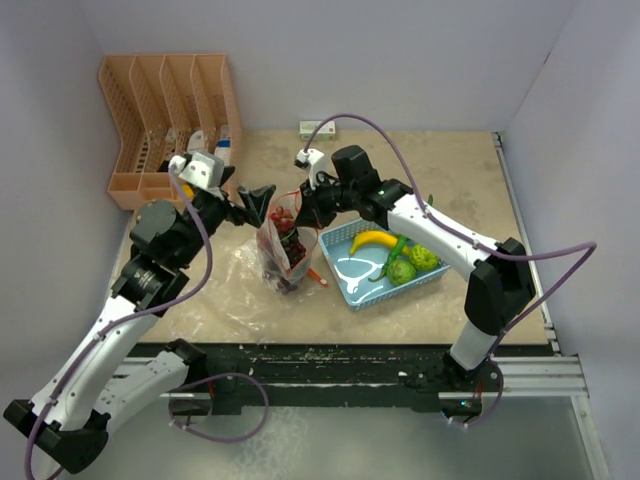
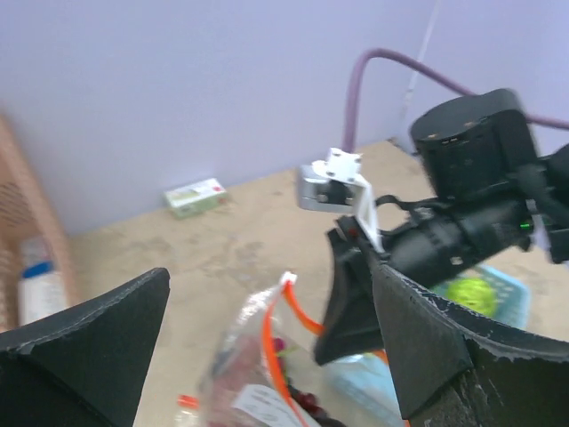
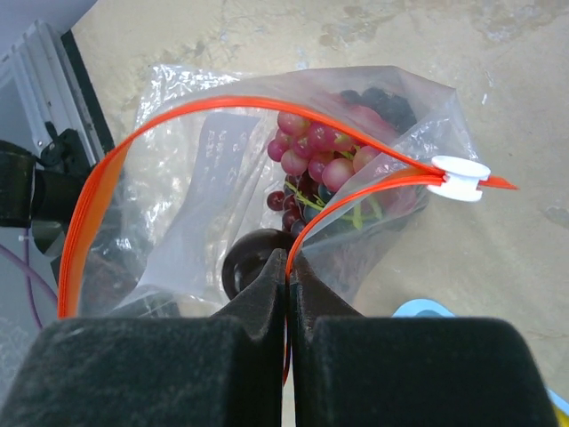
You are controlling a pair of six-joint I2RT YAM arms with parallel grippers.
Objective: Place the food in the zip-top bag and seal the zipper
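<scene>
The clear zip bag [image 1: 283, 245] stands with its mouth gaping, edged by an orange zipper strip [image 3: 222, 102]. Red grapes [image 3: 311, 147] and a dark, shiny round item [image 3: 251, 258] lie inside it. A white slider [image 3: 460, 178] sits on the strip near one end, where both edges meet. My right gripper is shut on one orange edge of the mouth. To the left of the bag's mouth, my left gripper [image 1: 250, 184] is wide open. In the left wrist view, nothing is held between its fingers; the bag shows below and beyond.
A blue basket [image 1: 357, 299] right of the bag holds a banana [image 1: 372, 239] and green vegetables [image 1: 402, 272]. An orange divided rack [image 1: 125, 190] stands at the back left, a small box [image 1: 318, 130] at the back. The table's front left has a flat, clear plastic bag on it.
</scene>
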